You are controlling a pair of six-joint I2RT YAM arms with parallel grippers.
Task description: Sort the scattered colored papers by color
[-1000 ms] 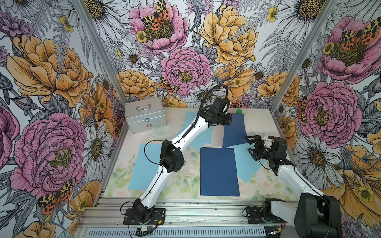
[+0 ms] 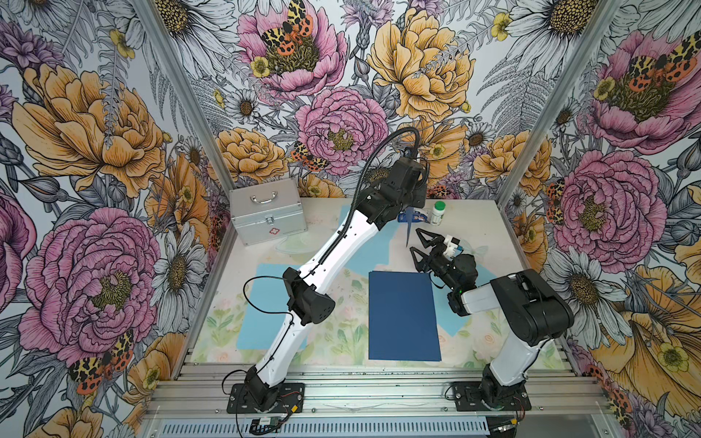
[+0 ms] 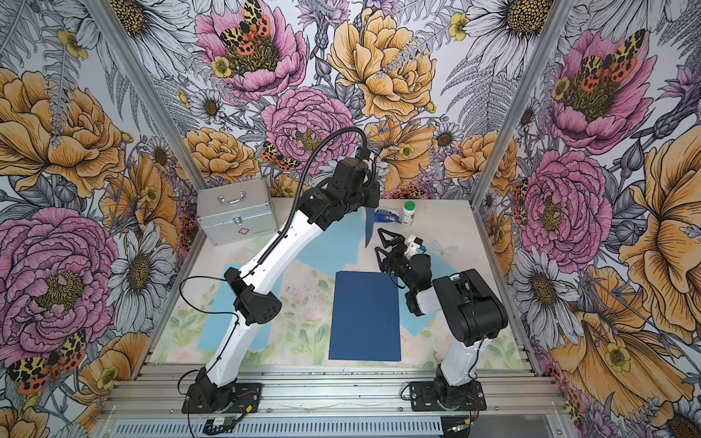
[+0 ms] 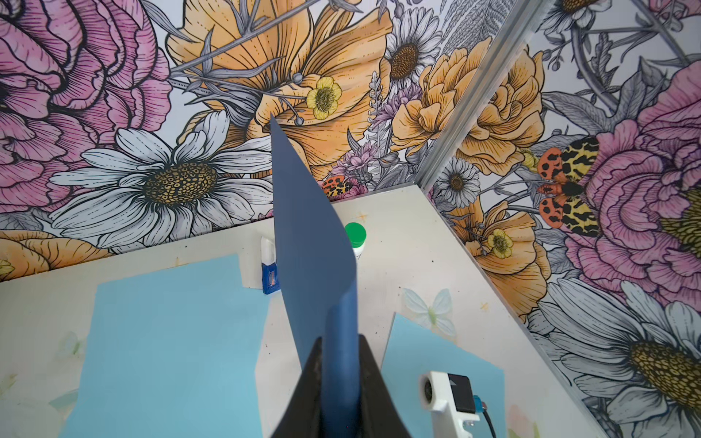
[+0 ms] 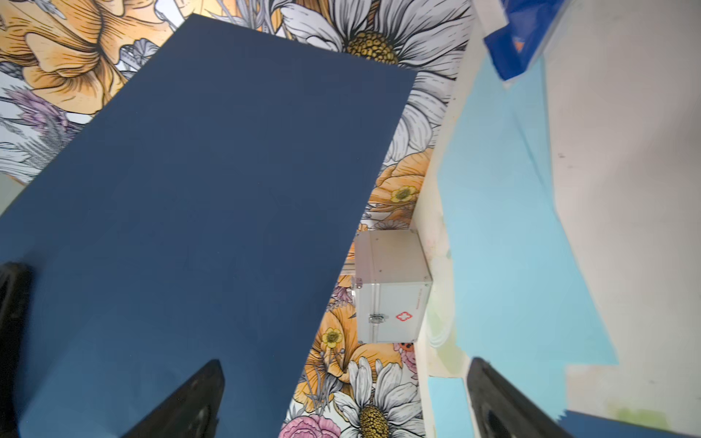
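A dark blue paper point(image 4: 310, 255) hangs upright from my left gripper, which is shut on its edge. From the top left view this sheet point(image 2: 409, 226) appears nearly edge-on below the left gripper; in the right wrist view its broad face point(image 5: 211, 197) fills the left side. My right gripper point(image 2: 414, 242) is open, its fingers apart near the sheet's lower end without clear contact. More dark blue paper point(image 2: 403, 316) lies at the front middle. Light blue papers lie at the left point(image 2: 271, 306), at the back point(image 4: 171, 343) and at the right under the arm point(image 2: 456, 325).
A silver case point(image 2: 268, 213) stands at the back left. At the back right are a green-capped bottle point(image 2: 438, 212) and a small blue-and-white packet point(image 4: 268, 266). The table's right side beyond the right arm is mostly bare.
The left gripper has risen with the dark blue sheet, which has turned from face-on to hanging edge-on. The right gripper has moved left and farther back, close to it.
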